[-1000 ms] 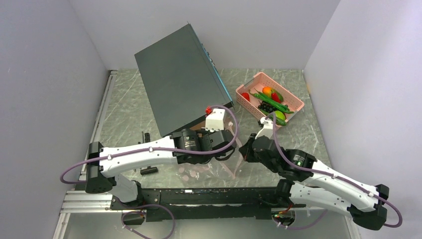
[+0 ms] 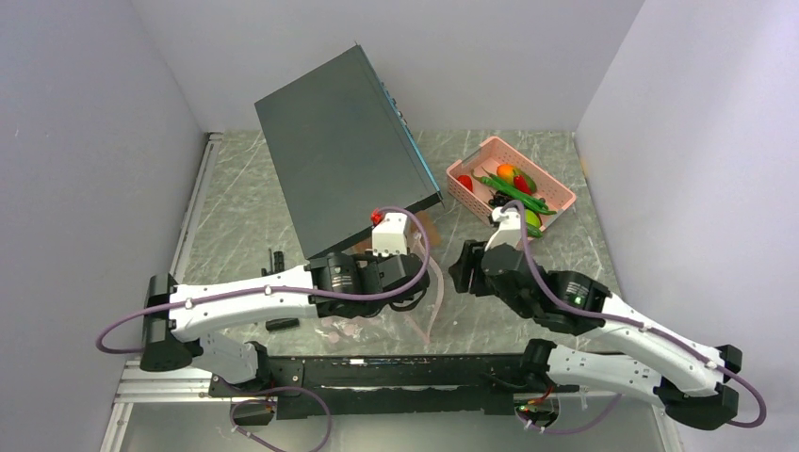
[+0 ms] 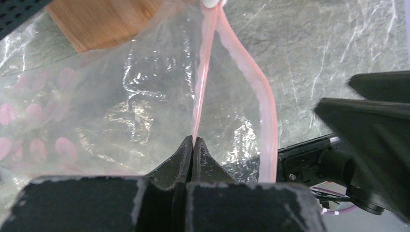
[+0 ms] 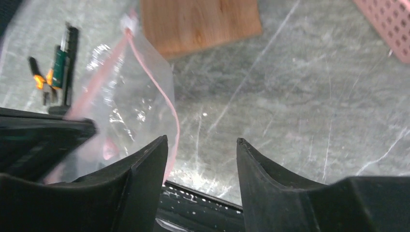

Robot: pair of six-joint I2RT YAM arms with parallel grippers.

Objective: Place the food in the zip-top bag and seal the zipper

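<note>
The clear zip bag (image 3: pixel 111 111) with pink zipper strips lies in front of a wooden board (image 4: pixel 198 21). In the left wrist view my left gripper is shut on one pink strip, the other strip hanging loose to the right. My right gripper stands to the bag's right, part open, with nothing between its fingers. The food, peppers, a tomato (image 2: pixel 464 181) and other produce, sits in a pink basket (image 2: pixel 556 188) at the back right.
A large dark box (image 2: pixel 339 141) fills the back left. Tools (image 4: pixel 63 72) lie on the left of the counter. Bare marble is clear below the basket.
My right gripper has opened and now shows fingers apart beside the bag. The left arm has shifted left; the bag's right strip now stands out in a curve.
</note>
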